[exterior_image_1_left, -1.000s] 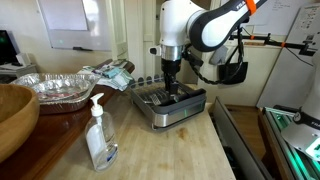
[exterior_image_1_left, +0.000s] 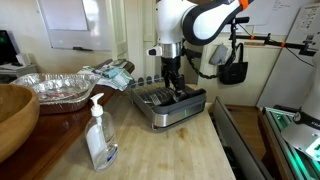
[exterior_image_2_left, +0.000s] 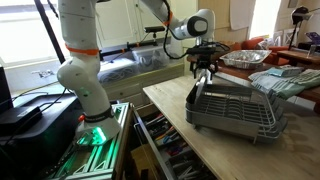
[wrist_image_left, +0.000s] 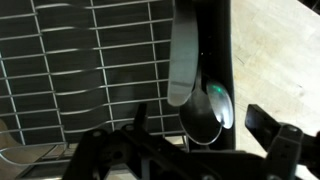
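Observation:
My gripper is open and pointing down over the dark cutlery holder (wrist_image_left: 217, 25) at one side of the dish rack (wrist_image_left: 75, 75). Two spoons (wrist_image_left: 200, 122) and a grey flat-handled utensil (wrist_image_left: 183, 62) lie in that holder; in the wrist view they appear between my spread fingers. Whether the fingers touch any of them cannot be told. In exterior view 1 the grey dish rack (exterior_image_1_left: 172, 116) sits on the wooden counter below the arm. Exterior view 2 shows the rack (exterior_image_2_left: 225, 118) from its other side, its wire base largely empty.
A soap bottle (exterior_image_1_left: 100, 135), a foil tray (exterior_image_1_left: 62, 92) and a brown bowl (exterior_image_1_left: 18, 110) stand left of the rack. A patterned cloth (exterior_image_1_left: 112, 73) lies behind it. An open drawer (exterior_image_2_left: 160, 145) adjoins the counter. The counter's front (exterior_image_1_left: 165, 160) is clear.
My gripper has turned and shifted slightly above the rack's holder end. The rack and the things around it look unmoved.

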